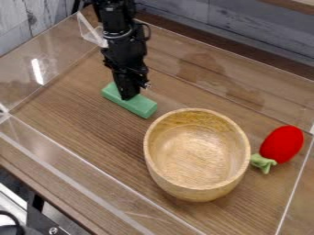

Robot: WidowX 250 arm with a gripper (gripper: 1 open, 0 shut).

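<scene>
My black gripper (123, 84) reaches down from the top to a mint-green rectangular block (135, 105) lying on the wooden table, its tip at or just over the block's middle. The fingers look shut; whether they touch the block I cannot tell. To the lower right sits an empty tan round bowl (196, 153). A red oval object (281, 144) with a green piece at its lower end lies at the right.
The wooden table (73, 147) is clear to the left and at the back right. A pale wall edge runs along the top right, and dark cables show at the lower left corner.
</scene>
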